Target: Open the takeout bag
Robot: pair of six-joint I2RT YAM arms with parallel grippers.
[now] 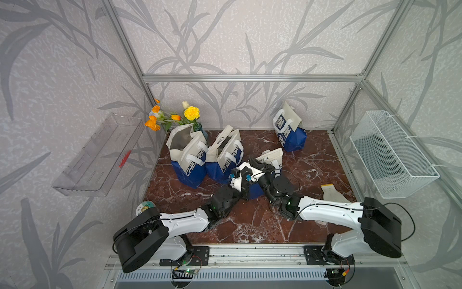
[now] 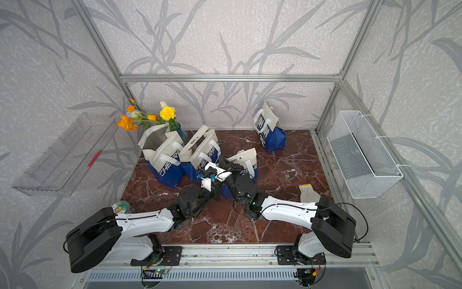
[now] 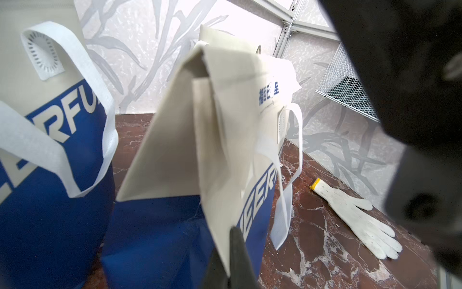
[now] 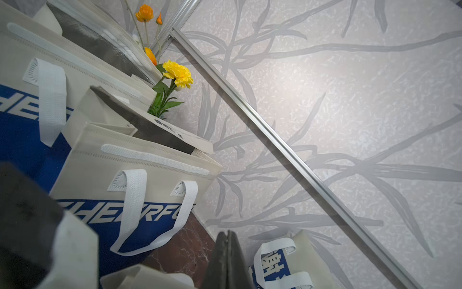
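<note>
A blue-and-cream takeout bag [image 3: 231, 115] stands in front of my left gripper, its top flap folded over. The left fingers are shut on a thin cream side edge of this bag. From above, its cream flap [image 1: 270, 156] shows behind the arms, while much of its body is hidden. In the right wrist view my right gripper has its fingertips very close together, with nothing showing between them; whether they fully touch is unclear. It is raised close to the left side of the bag's top, and a cream piece of the bag [image 4: 144, 278] lies below.
Two more bags, a wide-open one [image 1: 187, 156] and one with a lifted flap [image 1: 225, 151], stand to the left. Another bag [image 1: 290, 127] is at the back right. A white glove [image 1: 334, 193] lies at the right; flowers [image 1: 191, 113] stand behind.
</note>
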